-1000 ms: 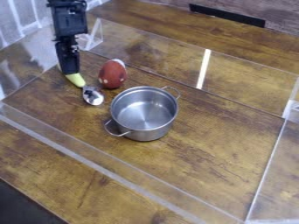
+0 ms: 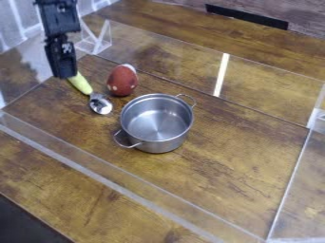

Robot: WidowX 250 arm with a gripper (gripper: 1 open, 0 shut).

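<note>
The black gripper (image 2: 63, 65) hangs at the upper left, just above and left of a spoon with a pale yellow-green handle (image 2: 80, 84) and a shiny metal head (image 2: 101, 104). Whether its fingers are open or shut is too small to tell. A red-brown egg-shaped object (image 2: 124, 81) stands right of the spoon. A steel pot (image 2: 156, 124) with two side handles sits at the middle of the wooden table.
Clear plastic walls (image 2: 292, 180) border the work area on the wooden table (image 2: 216, 161). The table right of the pot and in front of it is clear.
The pot and red object are unmoved.
</note>
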